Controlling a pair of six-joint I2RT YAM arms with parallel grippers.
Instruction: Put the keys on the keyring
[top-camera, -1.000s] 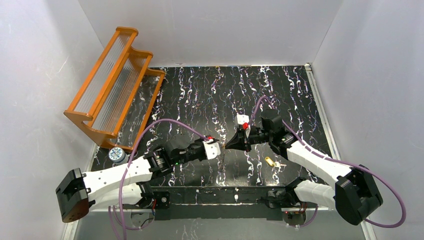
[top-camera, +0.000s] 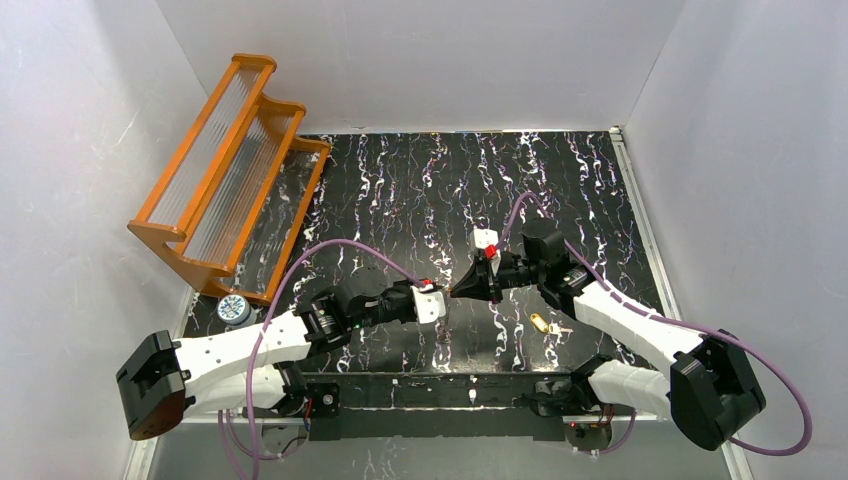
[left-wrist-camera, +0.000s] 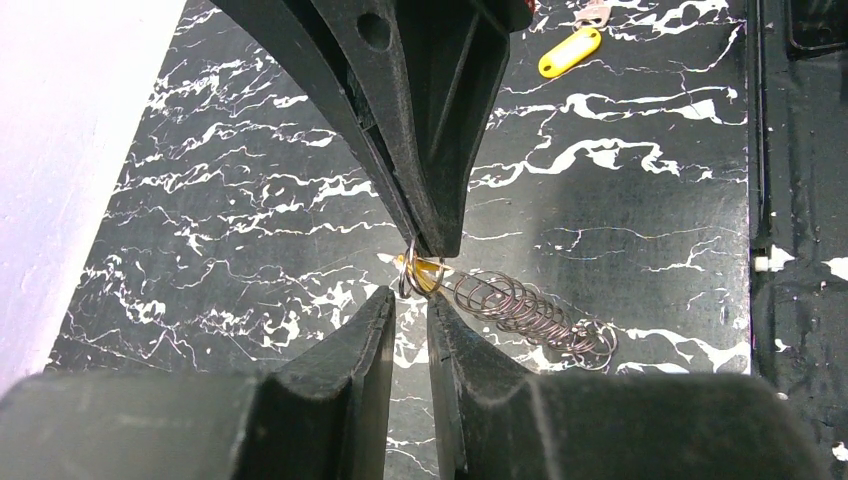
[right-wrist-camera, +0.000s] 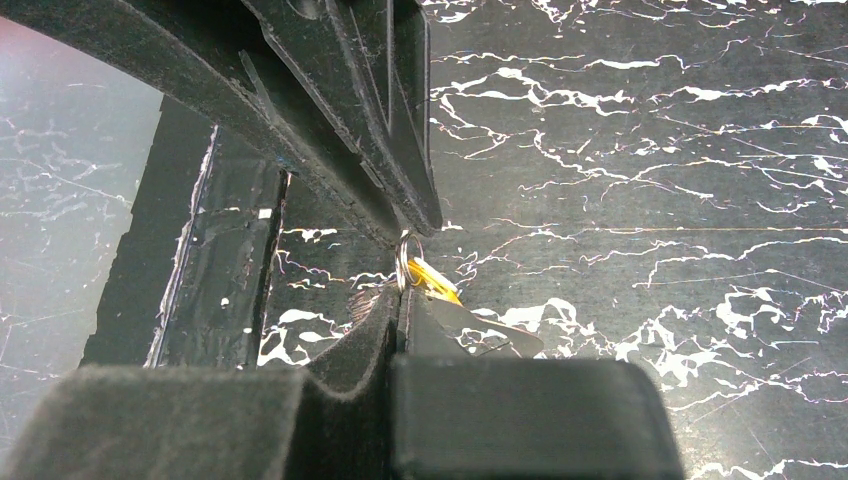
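Observation:
Held in my right gripper is a thin metal keyring (right-wrist-camera: 403, 260), its loop standing out past the shut tips. A yellow tag (right-wrist-camera: 437, 282) and a grey key (right-wrist-camera: 505, 336) show just beyond the loop; how they join it is unclear. In the left wrist view, a coil of wire rings (left-wrist-camera: 530, 312) trails to the right of the keyring (left-wrist-camera: 409, 276). My left gripper is slightly open, fingertips close to the loop; whether they touch it I cannot tell. Apart on the table lies another yellow tag (top-camera: 540, 323) with a key (top-camera: 560, 330).
At the back left stands a wooden rack (top-camera: 215, 180), with a small round blue-and-white container (top-camera: 234, 310) at its foot. The back middle of the dark marbled table (top-camera: 400, 180) is clear. Both arms meet tip to tip near the front middle.
The left arm has shifted slightly right, towards the right gripper, over the last second. The right arm, the loose tag and key on the table have stayed in place.

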